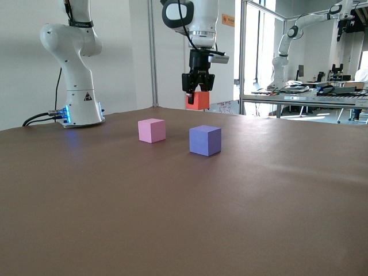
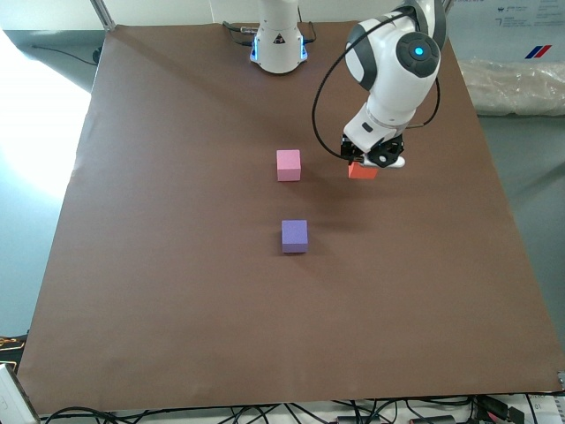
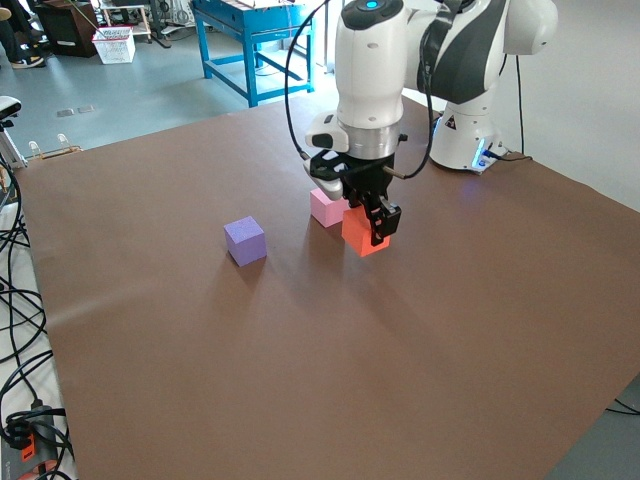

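Note:
An orange cube is held at my gripper, which points down over it with its black fingers around the cube's upper part. A pink cube sits on the brown table. A purple cube stands apart from it, nearer the left camera.
My own white arm base stands at the table's edge behind the pink cube. Cables lie beyond the opposite edge. Much of the tabletop around the purple cube is bare.

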